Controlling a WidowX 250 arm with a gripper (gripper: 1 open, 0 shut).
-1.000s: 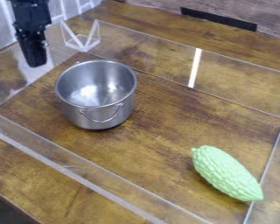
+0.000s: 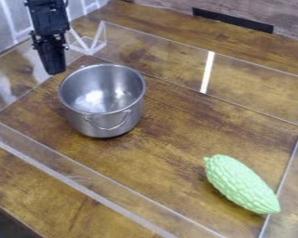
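Observation:
A steel pot (image 2: 104, 102) with a wire handle stands on the wooden board at the middle left. At the lower right lies a pale green bumpy bitter melon (image 2: 241, 184). My black gripper (image 2: 52, 67) hangs at the upper left, above and behind the pot's left side and apart from it. It looks shut, and I see nothing held in it.
Clear plastic walls edge the wooden work area (image 2: 189, 139). A white strip runs along the back part near the middle, and a dark slot sits at the back right. The board between pot and melon is clear.
My gripper has moved slightly to the right, toward the pot. The pot and the melon have not moved.

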